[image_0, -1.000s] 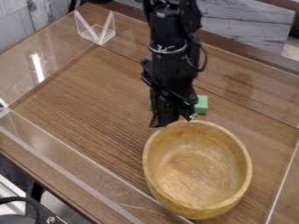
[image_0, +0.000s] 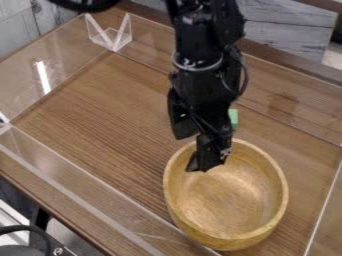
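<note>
A black robot arm (image_0: 203, 60) reaches down from the top of the camera view. Its gripper (image_0: 203, 140) hangs open just above the far rim of a yellow oval bowl (image_0: 227, 205), with no object visible between its fingers. A small green object (image_0: 234, 117) sits behind the gripper on the right, partly hidden by it.
A wooden table (image_0: 80, 120) spans the view, clear on the left. A clear plastic V-shaped item (image_0: 110, 32) stands at the back left. Grey boards (image_0: 287, 30) line the back right.
The gripper has come forward and lower toward the bowl, now covering part of the green object. The bowl stays in place.
</note>
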